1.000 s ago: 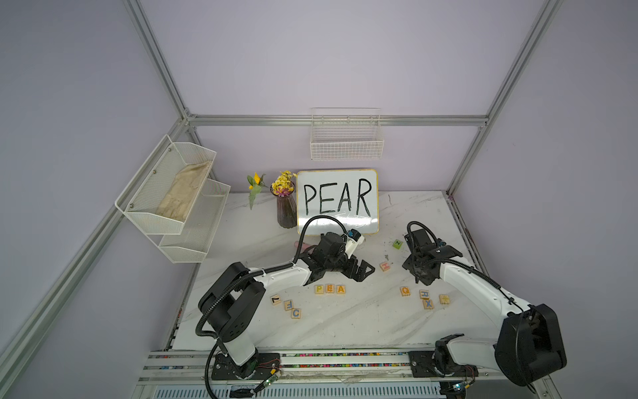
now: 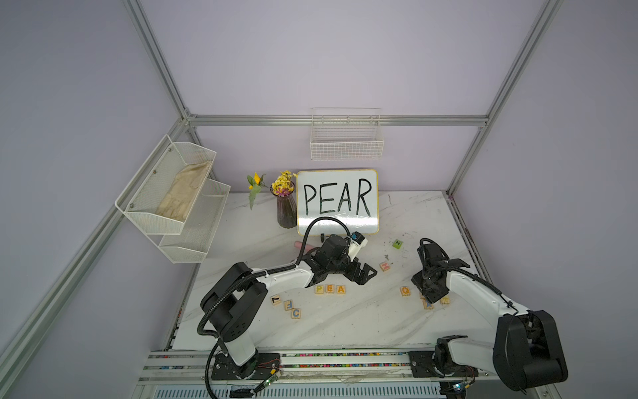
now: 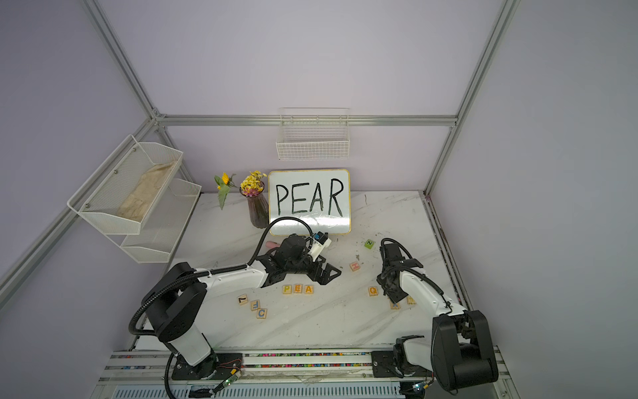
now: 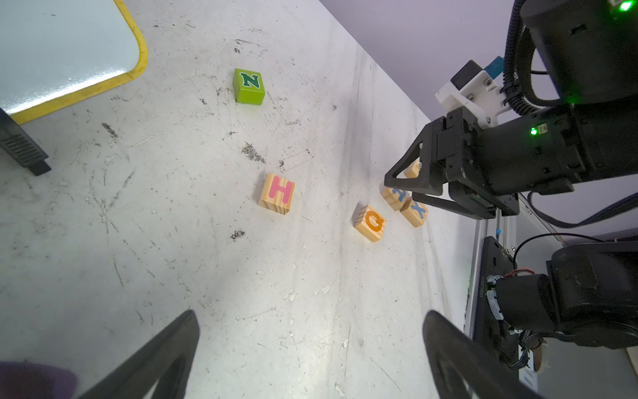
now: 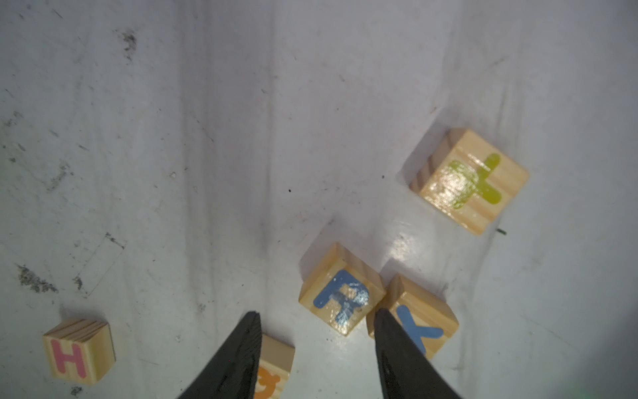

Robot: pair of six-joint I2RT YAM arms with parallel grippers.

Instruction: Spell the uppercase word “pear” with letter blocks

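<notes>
Blocks P [image 2: 319, 290], E [image 2: 329, 288] and A [image 2: 341, 289] form a row at the middle of the table in the top left view. To their right, a wooden block with a blue letter, apparently R [image 5: 342, 292], touches the X block [image 5: 418, 321] in the right wrist view. My right gripper hangs above this group with its fingers apart and nothing held; the apparent R lies just beyond its fingertips. My left gripper, open and empty, hovers over the table right of the row.
A whiteboard [image 2: 337, 226] reading PEAR stands at the back beside a flower vase [image 2: 286, 211]. Loose blocks Q [image 4: 370, 223], H [image 4: 277, 193], green N [image 4: 249, 87] and a yellow-green letter [image 5: 470, 183] lie at right. Several others lie front left. Table just right of A is clear.
My right gripper has come forward toward the front of the table and now covers part of the block group. The left arm has barely shifted; the P, E, A row is unchanged.
</notes>
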